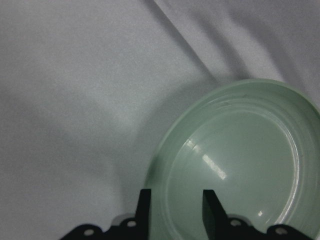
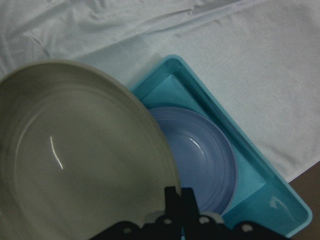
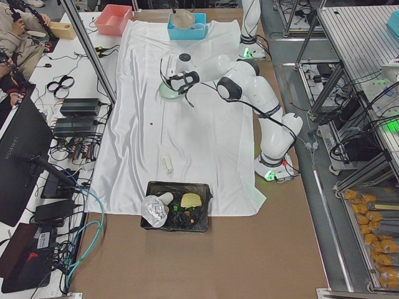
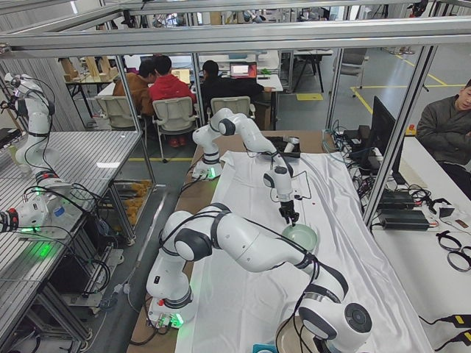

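A beige bowl [image 2: 80,145] is gripped at its rim by my right gripper, held over a blue tray [image 2: 260,175] with a blue dish [image 2: 202,155] in it. In the camera left view the bowl [image 3: 182,17] is at the top of the cloth. My left gripper is open above the near edge of a pale green bowl [image 1: 240,160], one fingertip by its rim; whether it touches cannot be told.
A black bin [image 3: 181,221] with foil and assorted items stands at one end of the white cloth [image 3: 218,156], a small pale object [image 3: 167,164] near it. A monitor and electronics line the side table.
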